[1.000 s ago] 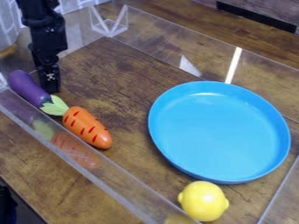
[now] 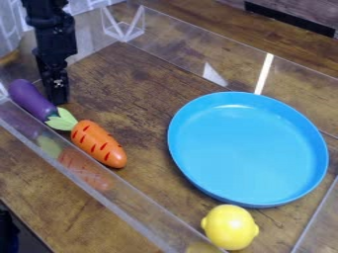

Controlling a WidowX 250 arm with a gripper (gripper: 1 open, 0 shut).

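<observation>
The black gripper (image 2: 54,79) reaches down at the upper left, beside a toy eggplant (image 2: 30,97) lying along the clear front wall. Its fingertips are low and dark, partly behind the eggplant, so the space between them is hard to make out. An orange toy carrot (image 2: 98,144) with a green top lies just right of the eggplant. A large blue plate (image 2: 247,148) fills the right side, and a yellow lemon (image 2: 230,226) sits at the bottom right.
Clear plastic walls (image 2: 145,212) edge the wooden surface. Bare wood (image 2: 145,79) lies in the middle, between the gripper and the plate.
The gripper is slightly higher than a second ago; the toys and plate look unmoved.
</observation>
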